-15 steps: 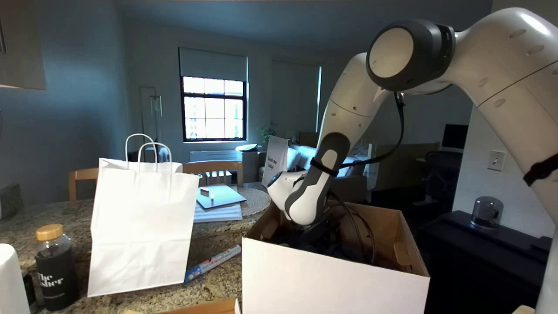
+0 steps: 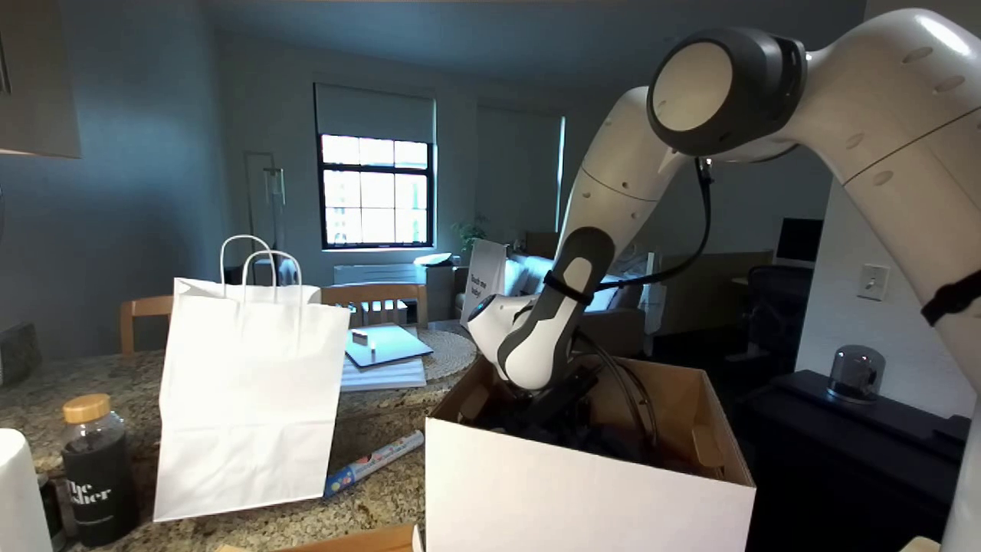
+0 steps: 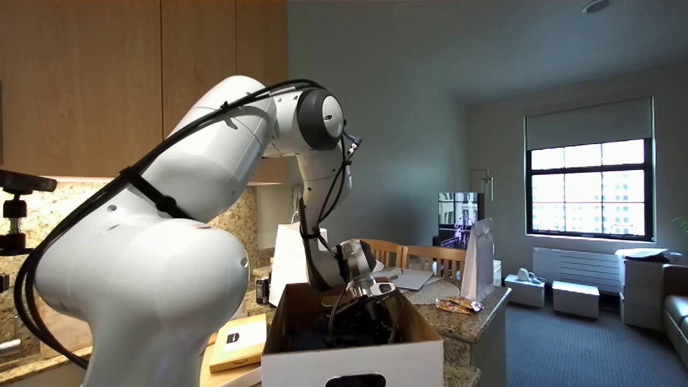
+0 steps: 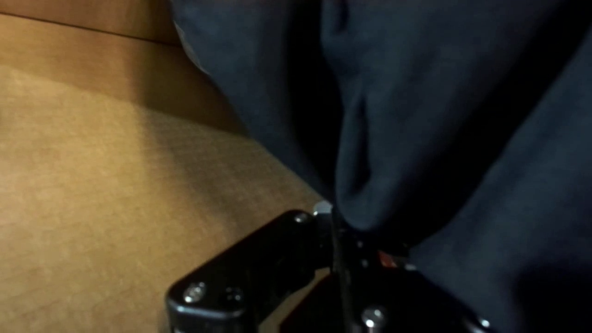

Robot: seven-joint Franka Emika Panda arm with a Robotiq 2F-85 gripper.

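Dark blue cloth [image 4: 410,138] fills the right side of the wrist view and hangs in deep folds. My gripper is shut, its fingertips against one of these folds; whether some fabric is pinched between them is hidden. A deep white box [image 2: 588,487] with a brown cardboard inside surrounds the gripper, which reaches down past the rim. In exterior view 2 a dark heap [image 3: 308,339], seemingly the same cloth, lies in the box, under and beside the gripper.
Left of the box stand a white paper bag [image 2: 253,405] and a bottle [image 2: 96,474] with a wooden cap. A blue-and-white tube [image 2: 375,463] lies between bag and box. Behind are a laptop [image 2: 388,345] and chairs. Black cables loop from the wrist into the box.
The arm has risen very slightly, and the wrist has tilted a little. The gripper is still inside the box; the things on the counter have not moved.
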